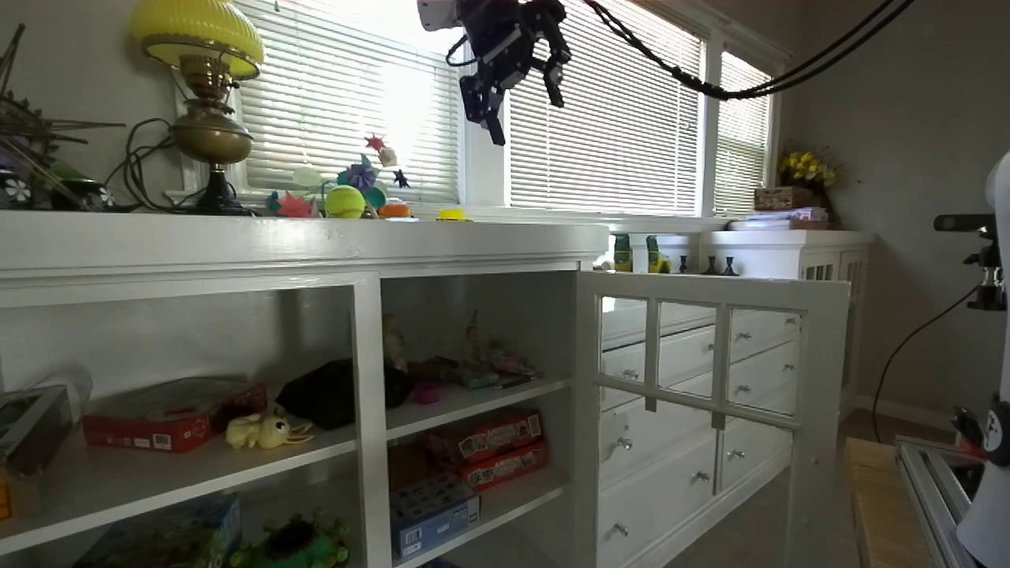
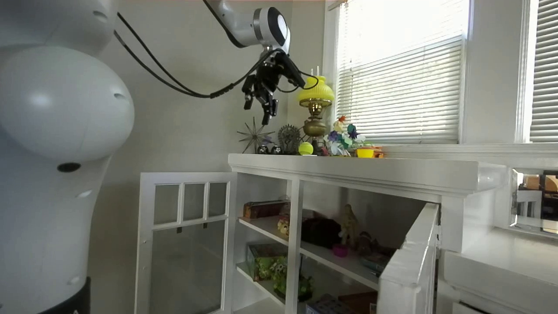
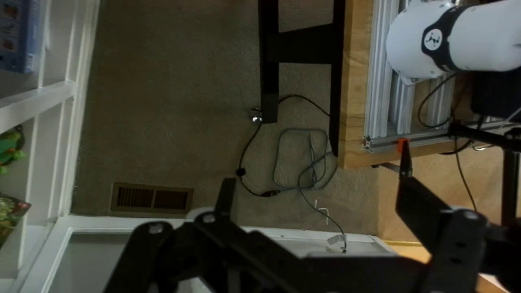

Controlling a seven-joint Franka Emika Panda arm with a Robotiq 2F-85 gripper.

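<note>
My gripper (image 1: 526,115) stands open in the air, high above the white cabinet top (image 1: 312,241), in front of the window blinds. From the other side, the gripper (image 2: 257,112) hangs over the left end of the cabinet, nothing between its fingers. On the cabinet top are a tennis ball (image 1: 345,202), a yellow cup (image 2: 365,152), paper flowers (image 1: 360,177) and a brass lamp with a yellow shade (image 1: 196,38). In the wrist view the fingers (image 3: 225,195) are wide apart above the floor, clear of every object.
Both cabinet doors, the left door (image 2: 144,246) and the right door (image 1: 821,379), hang open. Shelves hold a red box (image 1: 151,435), a blue box (image 1: 435,530) and a plush toy (image 1: 265,431). Cables (image 3: 312,166) lie on the floor beside a wooden table (image 3: 359,97).
</note>
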